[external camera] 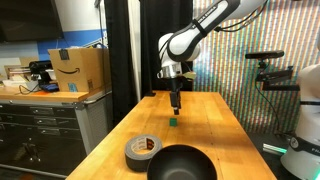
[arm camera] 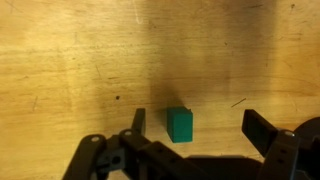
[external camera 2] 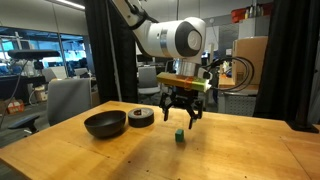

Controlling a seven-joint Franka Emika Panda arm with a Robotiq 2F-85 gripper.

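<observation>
A small green block (arm camera: 180, 124) stands on the wooden table, near the bottom middle of the wrist view. My gripper is open, its fingers wide apart on either side of the block in that view. In the second exterior view the gripper (external camera 2: 179, 115) hangs just above the green block (external camera 2: 180, 135), apart from it. The first exterior view has the gripper (external camera: 174, 100) over the far part of the table, with the block (external camera: 173, 122) below. Nothing is between the fingertips at their own height.
A black bowl (external camera: 181, 162) and a roll of grey tape (external camera: 142, 148) sit together on the table, well away from the block. Bare wooden table (external camera 2: 240, 145) surrounds the block. A cardboard box (external camera: 79, 70) rests on a cabinet off to the side.
</observation>
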